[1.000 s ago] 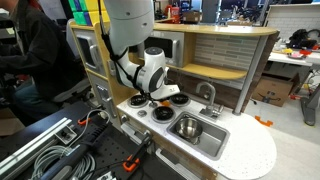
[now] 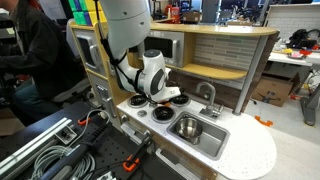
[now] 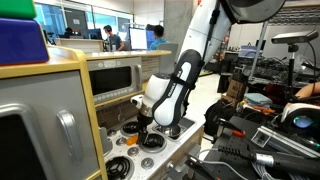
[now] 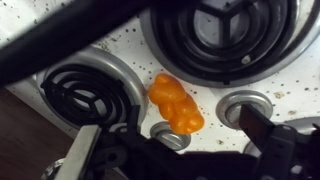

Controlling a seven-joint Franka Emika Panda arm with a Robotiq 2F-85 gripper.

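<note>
An orange, lumpy object (image 4: 175,103) lies on the white stovetop between the burners in the wrist view. It also shows as an orange patch (image 3: 131,141) by the burners in exterior view 2. My gripper is open above the stove, its dark fingers spread wide at the lower left and lower right. The orange object sits in the gap ahead of them, with nothing held. In exterior view 1 the gripper (image 2: 153,101) hangs low over the burners, small and dark.
Coil burners (image 4: 88,93) surround the orange object, with control knobs or small round fittings (image 4: 170,135) close by. To the right are a sink (image 2: 205,140) holding a metal bowl (image 2: 190,128) and a tall faucet (image 2: 209,92). Wooden shelving (image 2: 215,70) stands behind; the right counter (image 2: 250,150) is clear.
</note>
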